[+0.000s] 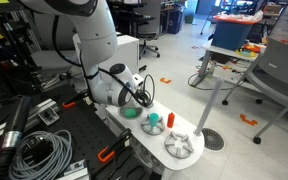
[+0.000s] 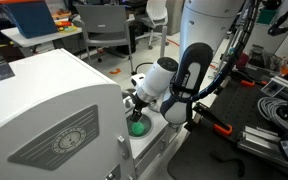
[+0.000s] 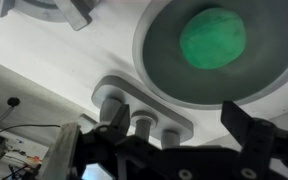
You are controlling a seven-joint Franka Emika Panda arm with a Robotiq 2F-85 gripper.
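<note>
In the wrist view a round grey bowl (image 3: 164,70) holds a green object (image 3: 213,38), roundish and smooth. My gripper stands open, its dark fingers wide apart at the bottom of that view, with the bowl beyond them. Between the fingers shows a grey strip with knobs (image 3: 141,118); it lies on the surface behind and is not held. From outside, my gripper (image 1: 142,97) hangs low over the white tabletop, close to the green item (image 1: 130,111). The other outside view has the green item (image 2: 137,128) just below my gripper (image 2: 134,104). Contact cannot be made out.
Two grey burner-like pieces lie on the table; a teal item (image 1: 154,118) rests on the farther one, while the other burner (image 1: 178,145) is bare. A red bottle-like item (image 1: 171,119) stands between them. A white curved panel (image 2: 64,105) blocks part of one view.
</note>
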